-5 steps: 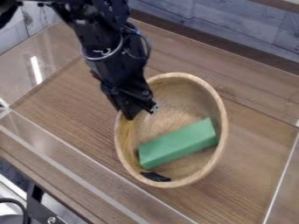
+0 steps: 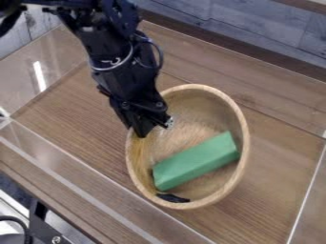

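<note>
A wooden round bowl (image 2: 226, 119) stands on the wooden table, holding a green block (image 2: 196, 160) that lies slantwise in it. A small dark object (image 2: 173, 196) is at the bowl's near edge. The black gripper (image 2: 143, 122) hangs over the bowl's left rim; its fingertips are dark and partly hidden, and whether they are open or shut on the rim cannot be told.
The table (image 2: 268, 143) is bare to the right of the bowl and at the left. Grey planks (image 2: 254, 38) run behind the table. Clear strips lie along the left and right edges, and a dark cable is at the bottom left.
The bowl, the block and the gripper have shifted very slightly; otherwise the view looks much the same.
</note>
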